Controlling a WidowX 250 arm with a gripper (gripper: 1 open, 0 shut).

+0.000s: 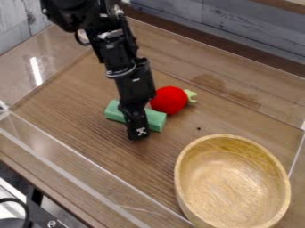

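Note:
The black robot arm reaches down from the top left, its gripper [137, 129] low at the front side of a mint-green block [152, 117] lying on the wooden table. The fingers overlap the block in this view and look close together; I cannot tell whether they touch it. A red round object [169, 99] with a pale green part sits just behind and right of the block.
An empty tan bowl [233, 147] fills the lower right. The wooden table [66, 142] is clear on the left and at the back right. A grey wall [238, 27] runs along the back, and a cable lies at the bottom left.

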